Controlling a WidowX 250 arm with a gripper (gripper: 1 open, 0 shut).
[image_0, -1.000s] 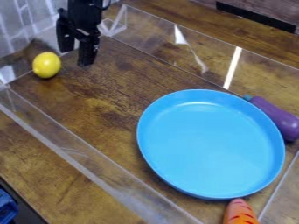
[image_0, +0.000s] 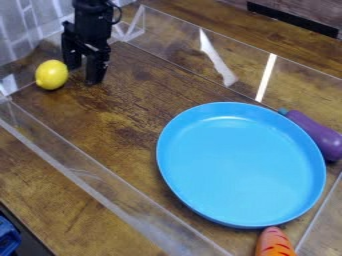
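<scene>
My black gripper (image_0: 84, 62) is at the top left, low over the wooden surface, open, just right of and slightly above a yellow lemon-like object (image_0: 52, 74). A large blue plate (image_0: 241, 164) lies on the right half of the surface. A purple eggplant (image_0: 314, 134) is at the right edge, and an orange carrot (image_0: 274, 243) at the bottom right.
Clear plastic walls border the wooden area (image_0: 127, 130), along the lower left, top and right. The middle left of the surface is bare. A dark blue object (image_0: 8, 238) sits at the bottom left corner, outside the walls.
My gripper has moved slightly down, closer to the surface beside the yellow object. The other objects have stayed in place.
</scene>
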